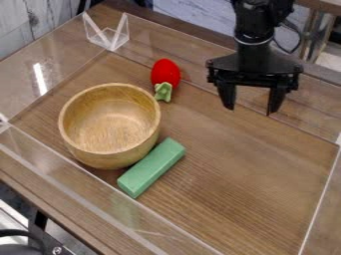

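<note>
A black robot arm reaches down from the top right, ending in a gripper with two fingers spread apart over the bare wooden table, nothing visible between them. To its left lie a red strawberry-like object with a green piece beside it. A round wooden bowl, apparently empty, sits at the left, with a green bar below it, lying diagonally.
A small clear plastic holder stands at the top left by the table's edge. The middle and lower right of the wooden table are clear.
</note>
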